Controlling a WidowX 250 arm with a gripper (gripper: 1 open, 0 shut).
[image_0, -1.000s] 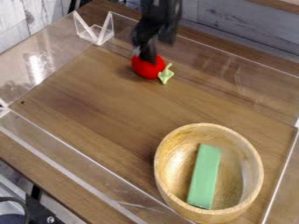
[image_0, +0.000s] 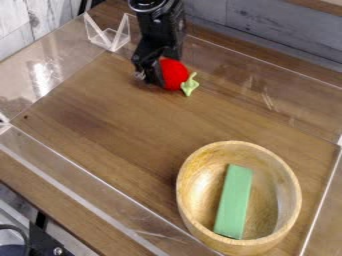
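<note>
A red object with a pale green leafy top (image_0: 173, 74), looking like a strawberry or pepper, lies on the wooden table at the upper middle. The black gripper (image_0: 154, 72) is down at its left side, open, with the arm reaching up out of view; its fingertips are partly hard to make out against the object.
A wooden bowl (image_0: 197, 174) holding a green block (image_0: 233, 202) sits at the lower right. A clear angular holder (image_0: 110, 28) stands at the upper left. Transparent edging (image_0: 94, 195) runs along the table's border. The table's middle is clear.
The gripper has come down from above to beside the red object, shifting slightly left. The red object stays in about the same place.
</note>
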